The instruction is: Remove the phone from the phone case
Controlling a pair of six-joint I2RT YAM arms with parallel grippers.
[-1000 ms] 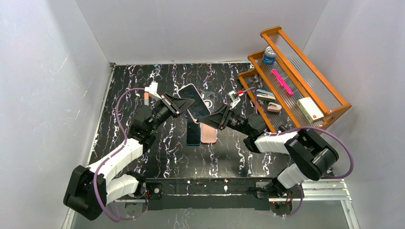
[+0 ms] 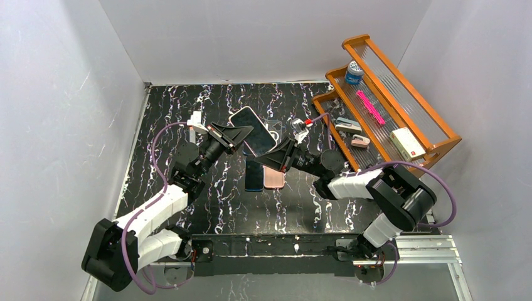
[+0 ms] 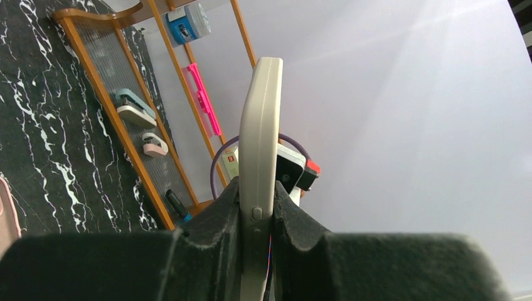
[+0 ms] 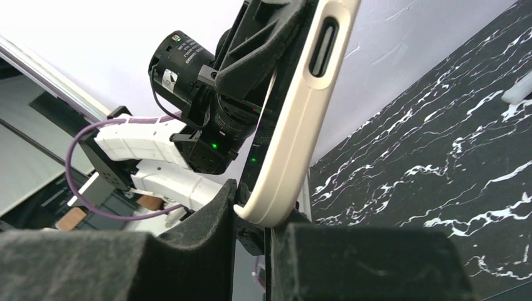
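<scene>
A dark-screened phone point(image 2: 253, 130) in a cream case is held up between both grippers, tilted. My left gripper point(image 2: 241, 135) is shut on the cased phone; in the left wrist view the case's long side point(image 3: 258, 144) runs up between the fingers. In the right wrist view the case's lower corner point(image 4: 276, 194) sits at the tips of my right gripper, and the dark phone edge point(image 4: 266, 135) lies along the case wall. Whether those right fingers clasp the corner does not show. The phone still appears to be inside the case here.
Below lie a dark phone point(image 2: 254, 175), a pink phone or case point(image 2: 274, 178) and a clear case point(image 2: 273, 127). A wooden rack point(image 2: 395, 94) with staplers point(image 2: 348, 125), a blue jar point(image 2: 354, 73) and a box point(image 2: 407, 143) stands at the right. The table's front is clear.
Over the last second the right arm has shifted slightly left and toward the phone's lower corner. The held phone has moved slightly left with the left gripper.
</scene>
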